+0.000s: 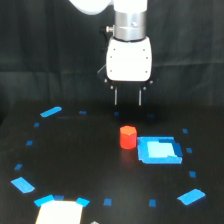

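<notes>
My gripper [127, 97] hangs from the white arm in the upper middle of the camera view. Its two thin fingers point straight down, well apart, and nothing shows between them. Below it on the black table, a red block [128, 137] with a six-sided outline stands clear of the fingertips. Just right of the block sits a shallow blue tray [146, 160] with a pale, whitish piece [160, 150] inside it.
Blue tape strips lie flat on the table, one at the back left [51, 112] and another at the front right [191, 197]. Small blue squares mark the surface. A pale object [60, 213] is cut off by the bottom edge. The table's middle left is bare.
</notes>
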